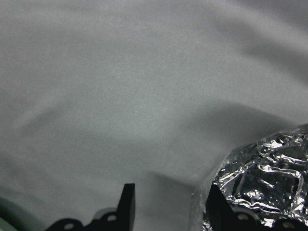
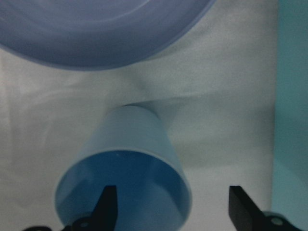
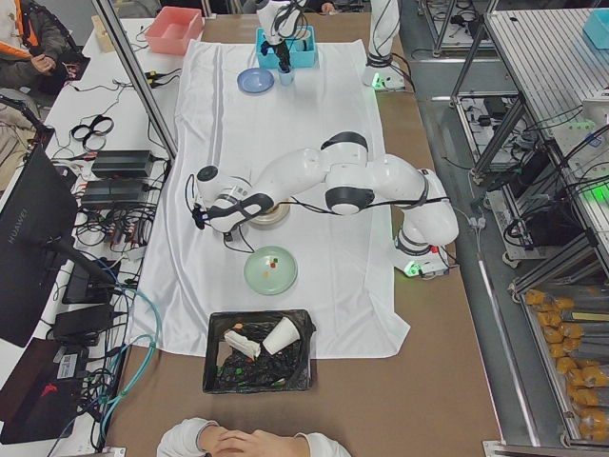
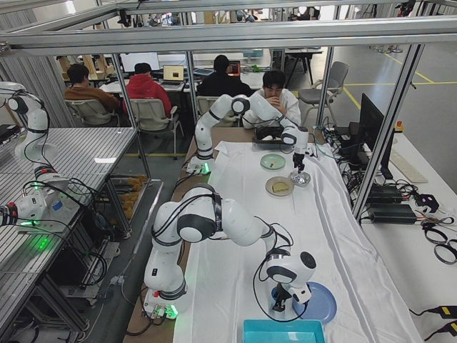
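Note:
My left gripper [image 4: 300, 164] is low over a crumpled foil piece [image 1: 260, 178], seen close in the left wrist view with one finger over its edge; the fingers stand apart. A green plate [image 3: 270, 269] and a beige plate [image 4: 279, 186] with yellow food lie nearby. My right gripper stands open over a light blue cup [image 2: 122, 130], one finger above its mouth and the other outside. A blue plate [image 4: 321, 302] is beside the cup.
A light blue bin [image 4: 283, 330] sits at the right arm's end of the table. A black-lined tray [image 3: 257, 371] with a discarded cup and a crumpled white napkin stands at the other end, near a seated person. The middle of the white cloth is clear.

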